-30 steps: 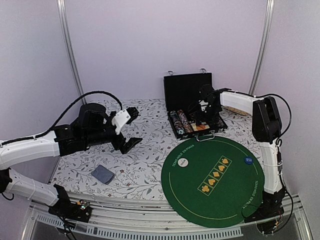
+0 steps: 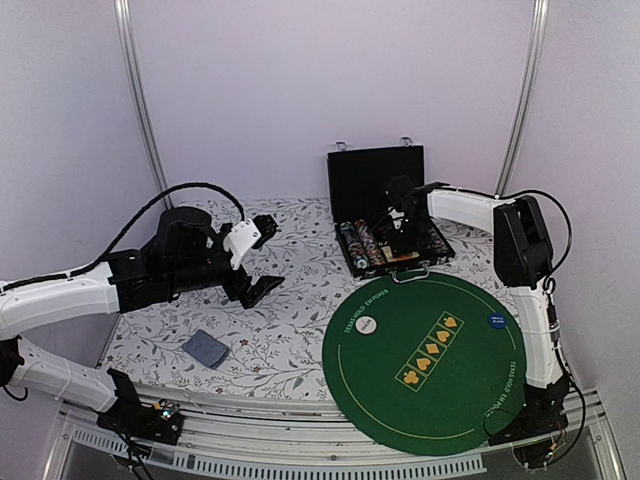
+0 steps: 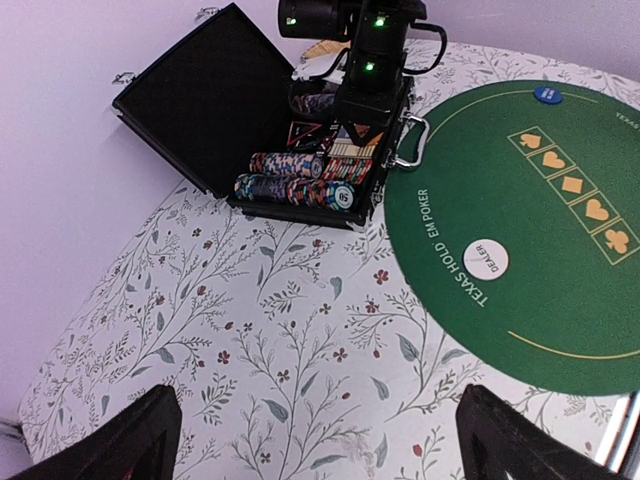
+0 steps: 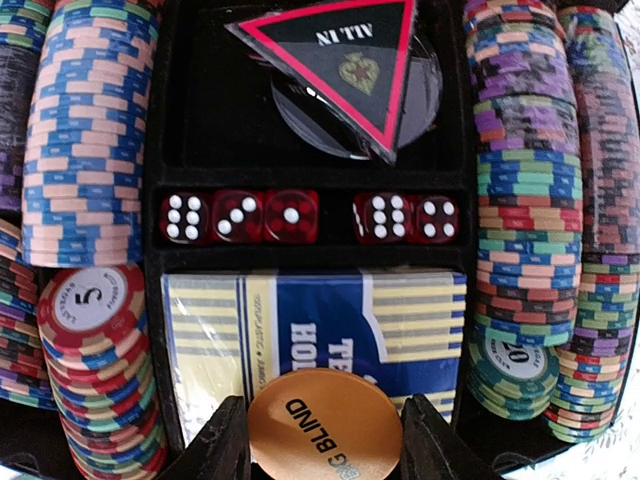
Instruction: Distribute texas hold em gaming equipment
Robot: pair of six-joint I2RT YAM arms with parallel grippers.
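Observation:
The open black poker case (image 2: pixel 376 185) stands at the back, its tray filled with chip stacks (image 4: pixel 85 130), red dice (image 4: pixel 290 213) and boxed card decks (image 4: pixel 310 330). My right gripper is down over the tray, with an orange BIG BLIND disc (image 4: pixel 322 425) between its fingers, above the near edge of the decks. The fingers stand close at both sides of the disc; whether they press on it is unclear. A triangular ALL IN piece (image 4: pixel 350 65) lies in the far compartment. My left gripper (image 2: pixel 262 290) hangs open and empty over the patterned cloth.
The round green poker mat (image 2: pixel 385 385) carries a white DEALER disc (image 2: pixel 366 325) and a blue disc (image 2: pixel 497 321). A grey-blue square (image 2: pixel 206 348) lies at front left. Bare cloth (image 2: pixel 285 345) stretches between it and the mat.
My right arm has shifted slightly left over the case. The left arm and the pieces on the mat have not moved.

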